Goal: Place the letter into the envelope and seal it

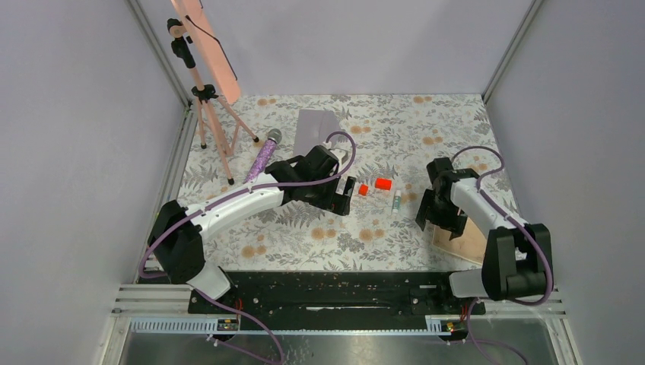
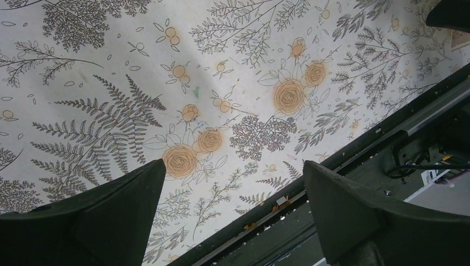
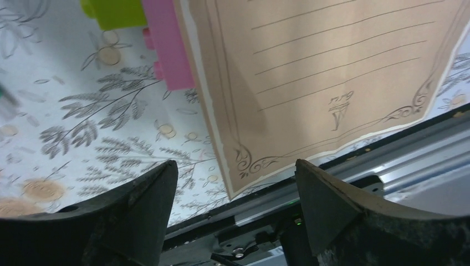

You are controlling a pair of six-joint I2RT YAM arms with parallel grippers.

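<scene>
The letter [image 3: 332, 83], a beige lined sheet with an ornate border, lies at the table's front right; in the top view the right arm covers part of it. My right gripper [image 1: 440, 224] is open above its left edge. In the right wrist view the letter's lower left corner lies between the spread fingers, ungripped. A flat grey sheet [image 1: 310, 131] at the back may be the envelope; I cannot tell for sure. Over the bare patterned tablecloth mid-table, my left gripper [image 1: 344, 204] is open and empty. A small glue stick [image 1: 396, 201] lies between the grippers.
A pink block [image 3: 169, 50] and a green block [image 3: 119, 14] lie along the letter's left edge. Two red blocks [image 1: 383, 184] sit mid-table. A purple microphone [image 1: 262, 158] and a tripod easel [image 1: 215, 129] occupy the left. Front centre is clear.
</scene>
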